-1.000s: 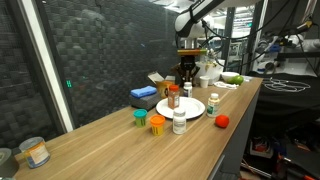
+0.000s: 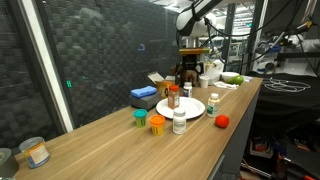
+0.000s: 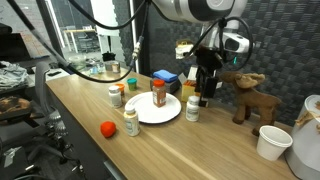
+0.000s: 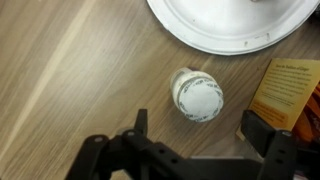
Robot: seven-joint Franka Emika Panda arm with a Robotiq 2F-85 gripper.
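Note:
A small white-capped bottle stands upright on the wooden table, seen from above in the wrist view. My gripper is over it, its dark fingers spread wide to either side and not closed on anything. In exterior view 2 the same white bottle is just below the gripper, to the right of the white plate. Whether a finger touches the bottle cannot be made out.
A red-capped jar sits on the plate. Nearby are another bottle, a red tomato, a toy moose and a white cup. An orange packet lies close to the gripper. The front table has tins, cups and bottles on it.
My gripper is slightly lower over the white bottle than before. Nothing else on the table has visibly moved.

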